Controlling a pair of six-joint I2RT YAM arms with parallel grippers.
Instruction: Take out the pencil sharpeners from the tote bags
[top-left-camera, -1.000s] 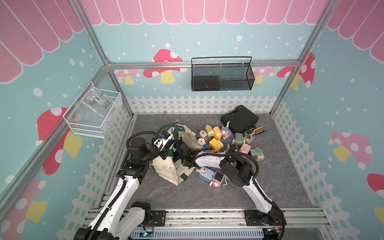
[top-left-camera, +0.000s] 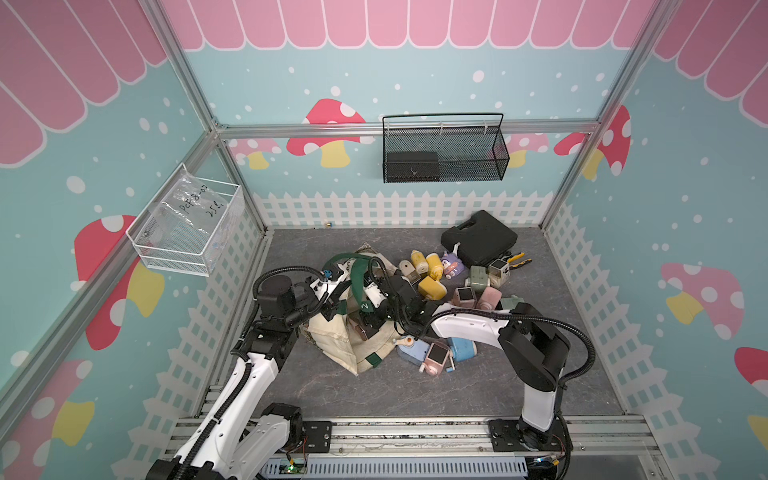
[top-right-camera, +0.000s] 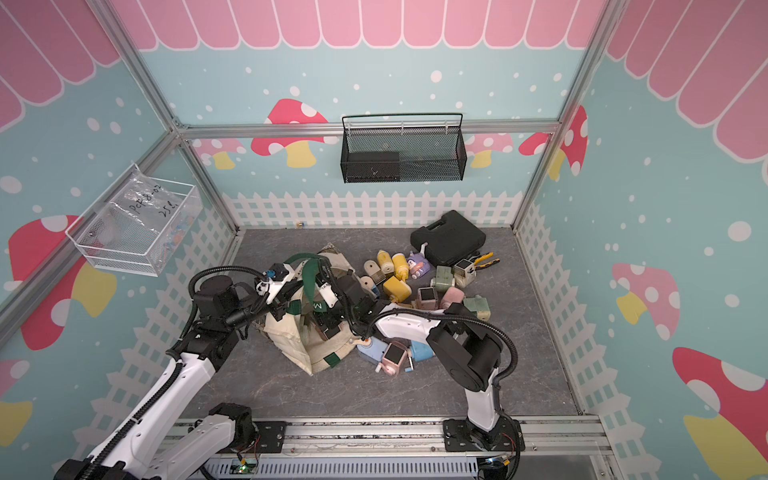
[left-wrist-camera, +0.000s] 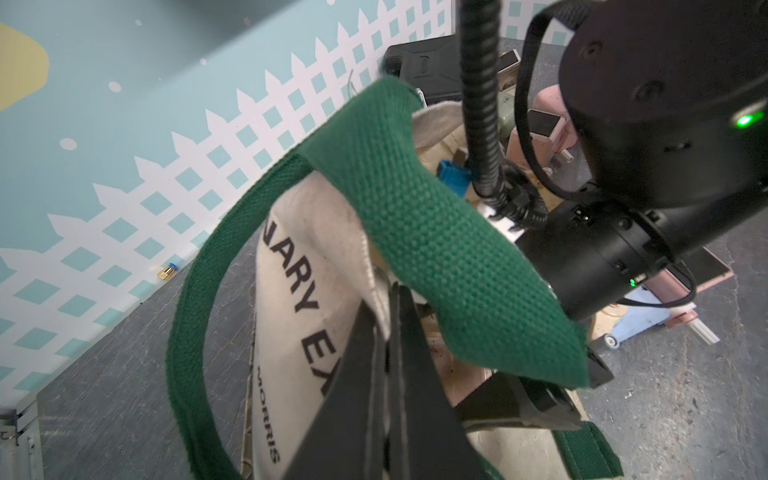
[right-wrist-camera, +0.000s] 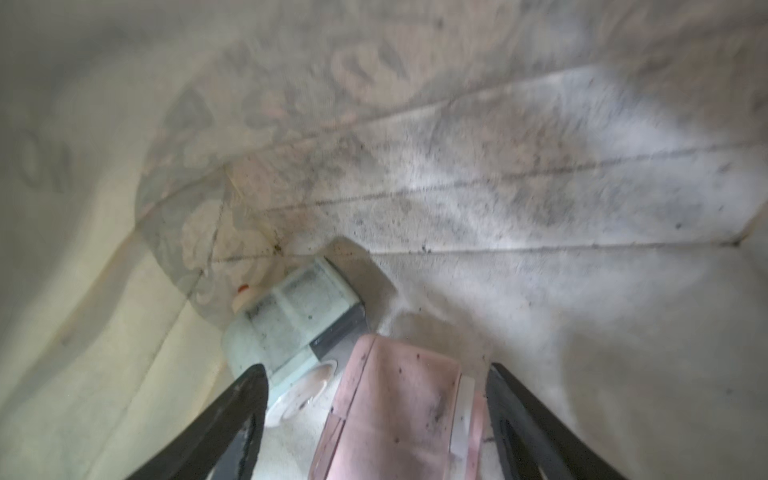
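The cream tote bag (top-left-camera: 332, 340) with green straps lies slumped on the left of the floor. In the left wrist view my left gripper is shut on the bag's rim, the cloth running in between its fingertips. A green strap (left-wrist-camera: 448, 256) arches in front of it. Inside the bag, in the right wrist view, a pink sharpener (right-wrist-camera: 404, 416) sits between the spread fingers of my open right gripper, its lower end out of frame. A pale green sharpener (right-wrist-camera: 296, 320) lies tilted to its upper left, against the bag's seam.
Several sharpeners lie loose right of the bag, among them a yellow one (top-left-camera: 432, 288), a pink one (top-left-camera: 434, 357) and a blue one (top-left-camera: 463, 349). A black case (top-left-camera: 480, 237) rests at the back right. The front floor is clear.
My right arm has shifted to the right and its gripper has moved about at the bag's mouth. The bag has moved slightly. My left arm has barely moved.
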